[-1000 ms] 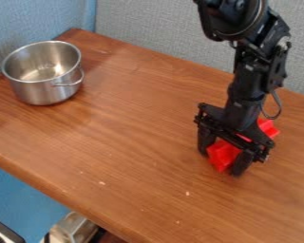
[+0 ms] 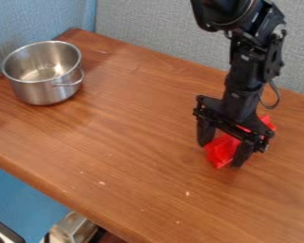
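My black gripper (image 2: 227,136) reaches down from the top right onto a red object (image 2: 222,150) on the wooden table (image 2: 129,161), its fingers around the object, which is partly hidden by them. I cannot tell whether the fingers are closed on it. A steel pot (image 2: 42,73) stands at the back left of the table.
The middle and front of the table are clear. Padded walls line the back and left. At the lower left, beyond the table's edge, are some metal and white items on a blue surface.
The gripper has risen very slightly and shifted a little over the red object since a second ago; the pot has not moved.
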